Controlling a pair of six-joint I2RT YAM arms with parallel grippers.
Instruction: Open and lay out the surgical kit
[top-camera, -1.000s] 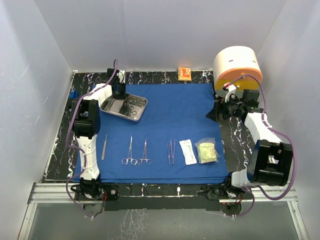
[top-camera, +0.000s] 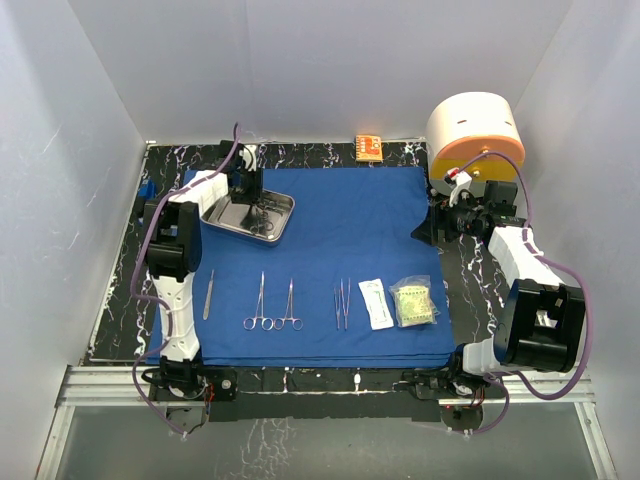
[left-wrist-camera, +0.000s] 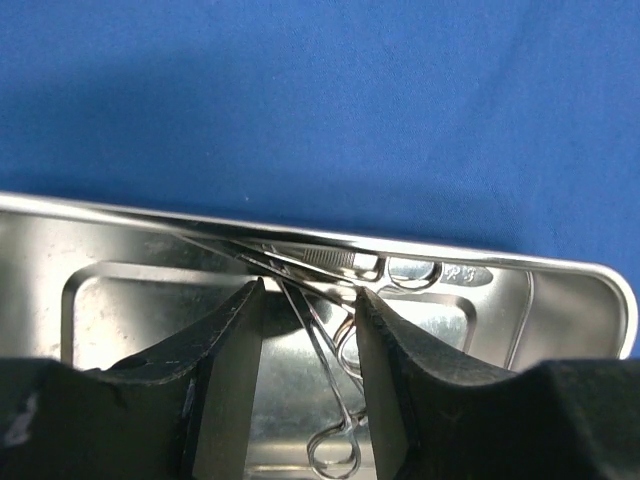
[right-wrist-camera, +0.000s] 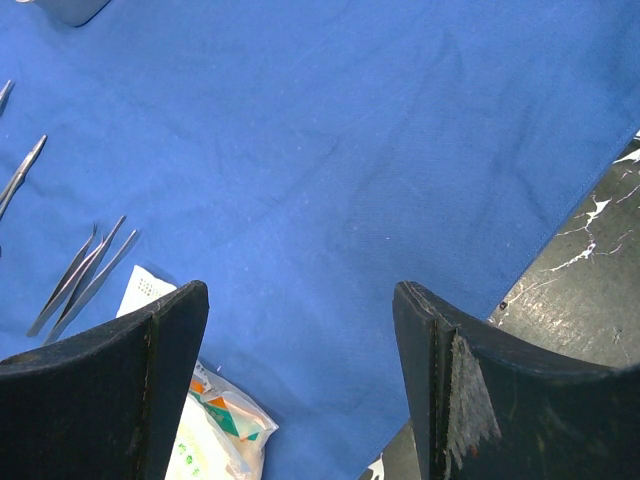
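My left gripper is open over the steel tray, its fingertips among crossed scissor-like instruments inside. Laid out on the blue cloth are a slim instrument, two scissor-like instruments, tweezers, a white packet and a bagged pale pack. My right gripper hangs open over the cloth's right edge, nothing between its fingers.
A white and orange cylinder stands at the back right, with an orange packet on the marble at the back. The cloth's middle is clear.
My left gripper has shifted slightly right and toward the front over the tray. The right arm shows no visible movement.
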